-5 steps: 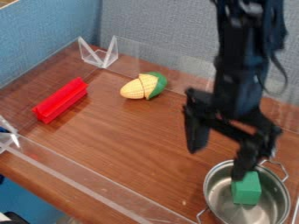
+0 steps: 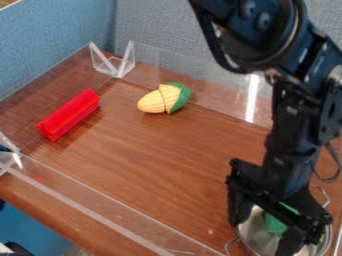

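My black gripper [image 2: 274,215] is low at the lower right, down in the steel pot [image 2: 265,240], its fingers around a green block [image 2: 283,214] that is mostly hidden behind them. I cannot tell whether the fingers are closed on it.
A red bar [image 2: 70,114] lies at the left, a toy corn [image 2: 163,98] at the back middle. A clear stand [image 2: 112,62] is at the back left. Bare wooden table fills the middle, with clear strips along the edges.
My gripper has moved down into the pot, over the green block, which is now mostly hidden.
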